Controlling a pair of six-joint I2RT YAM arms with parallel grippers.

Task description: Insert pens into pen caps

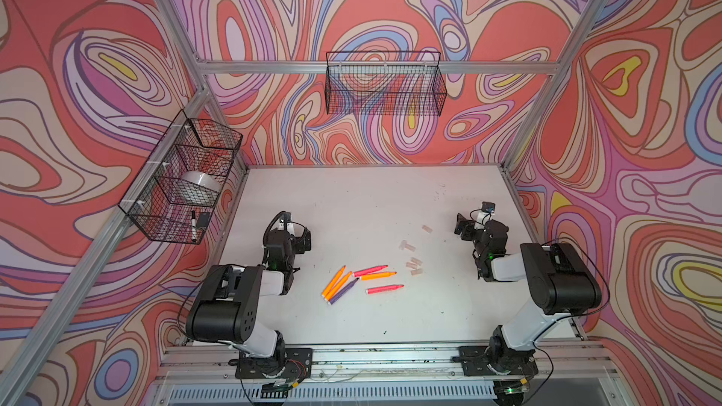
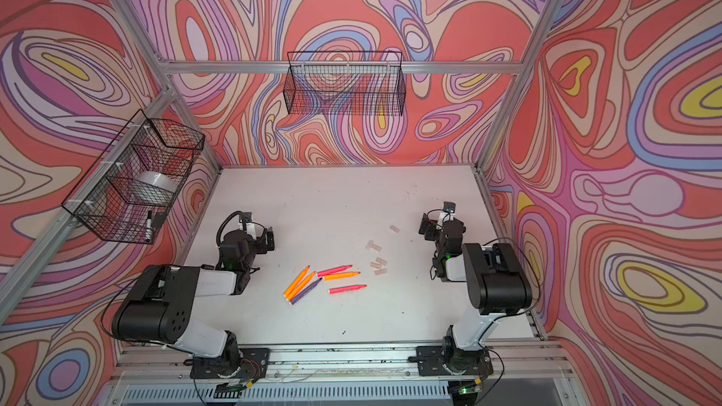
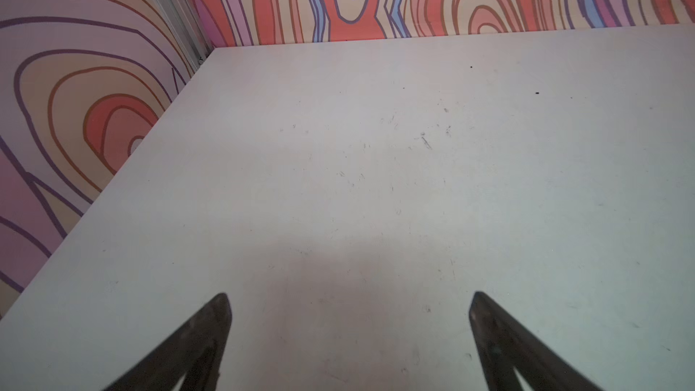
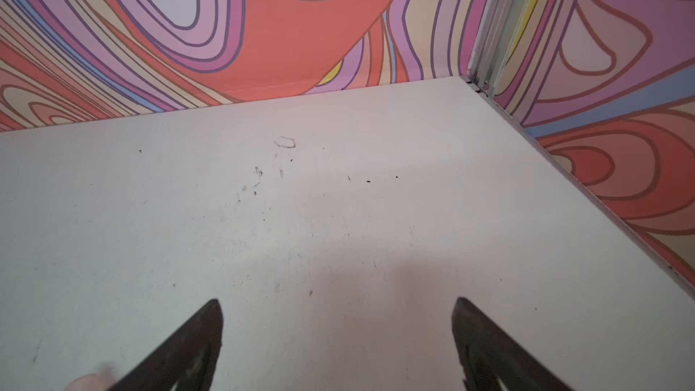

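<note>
Several marker-like pens lie at the front of the white table, left of its middle. Two orange pens (image 1: 334,281) and a purple pen (image 1: 343,291) slant side by side. To their right are a pinkish-red pen (image 1: 370,270), another orange pen (image 1: 378,276), and a second pinkish-red pen (image 1: 385,288) nearer the front. Small pale, see-through pieces (image 1: 407,246) are scattered to the right of the pens; whether these are caps is too small to tell. My left gripper is open over bare table, left of the pens. Also open and empty, my right gripper stands far right.
Bare table (image 2: 323,203) stretches behind the pens to the back wall. A wire basket (image 1: 386,90) hangs on the back rail. Another wire basket (image 1: 180,176) on the left frame holds a white bowl (image 1: 199,186).
</note>
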